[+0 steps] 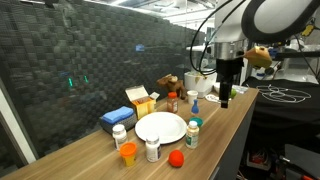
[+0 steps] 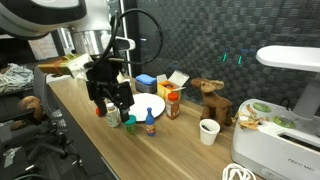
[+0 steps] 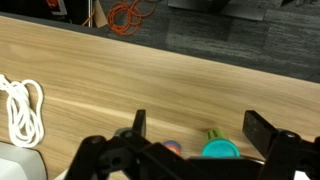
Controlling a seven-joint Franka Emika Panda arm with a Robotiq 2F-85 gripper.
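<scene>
My gripper stands open above the table's near edge, and nothing shows between its fingers. In the wrist view a teal cup and the top of a blue bottle lie at the lower edge of the picture, close to the fingertips. The same teal cup and blue bottle stand right of the white plate. A bottle with a pale label and a red ball sit nearer the front edge.
An orange cup, several jars and an open box surround the plate. A brown plush animal, white mug and toaster stand further along. The table strip by its front edge looks bare.
</scene>
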